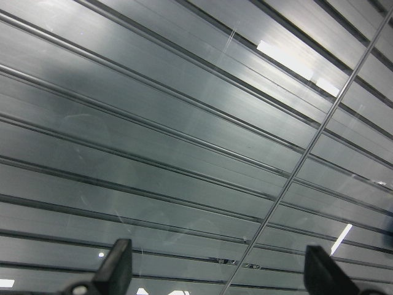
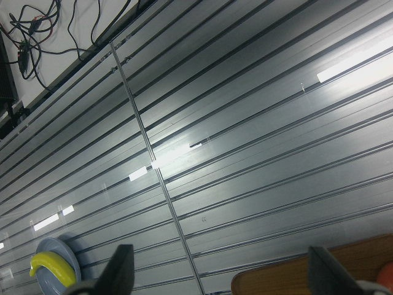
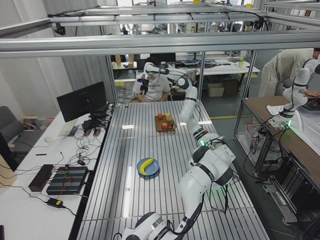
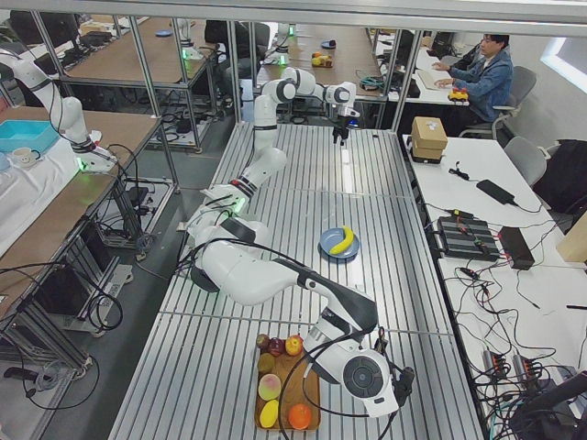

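A yellow banana (image 4: 341,240) lies on a blue plate (image 4: 327,248) mid-table, also at the lower left of the right wrist view. A wooden tray (image 4: 288,403) holds several fruits. In the camera right view one gripper (image 4: 339,128) hangs over the table's far end, the other (image 4: 394,376) is raised beside the tray. The left wrist view shows only bare slatted table between blurred fingertips, spread apart. The right wrist view shows its fingertips (image 2: 123,270) likewise apart, nothing between them, with the tray's edge below.
The slatted table is mostly clear. A side desk (image 3: 30,215) with monitor, black boxes and cables runs along one edge. Metal frame bars (image 3: 160,42) cross above. Another arm stands at a neighbouring bench (image 3: 265,107).
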